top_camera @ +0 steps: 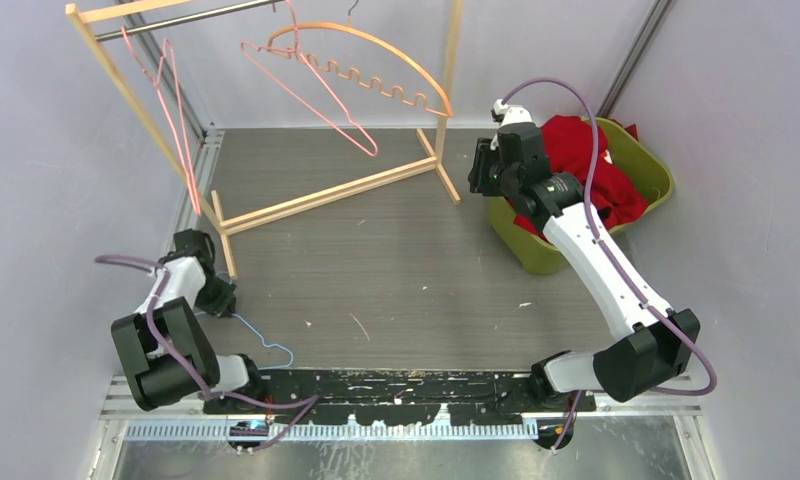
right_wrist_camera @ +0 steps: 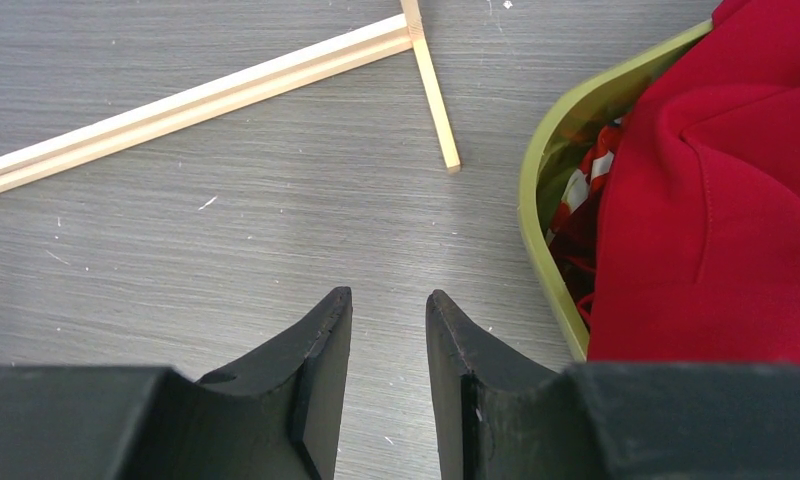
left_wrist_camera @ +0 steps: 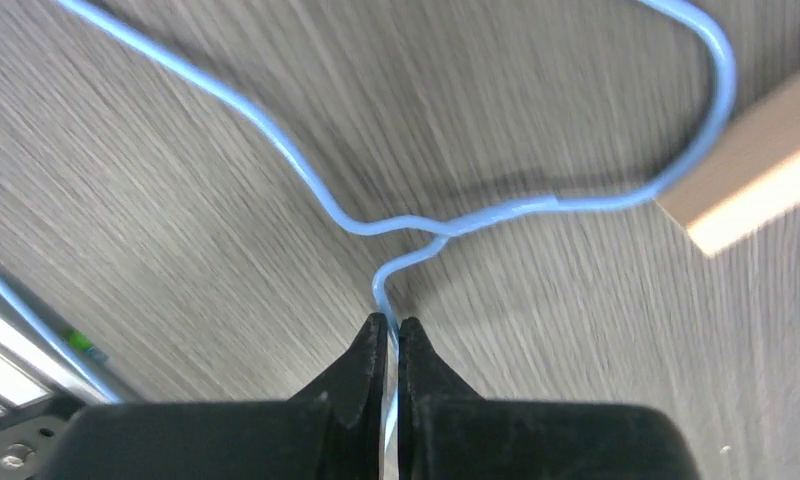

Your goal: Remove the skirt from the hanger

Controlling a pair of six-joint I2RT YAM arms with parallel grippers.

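My left gripper is low at the left, shut at the blue wire hanger [top_camera: 266, 337] on the floor; in the left wrist view the wire [left_wrist_camera: 506, 207] runs to its fingertips, though whether it is between them is hard to tell. My right gripper is beside the green basket [right_wrist_camera: 541, 180], its fingers apart and empty. Red fabric [right_wrist_camera: 706, 230] fills the basket; I cannot tell whether it is a skirt. Pink hangers [top_camera: 341, 125] hang empty on the rack.
The wooden rack [top_camera: 326, 195] stands across the back, one foot [left_wrist_camera: 746, 170] near my left gripper. The middle of the floor is clear. Walls close in at both sides.
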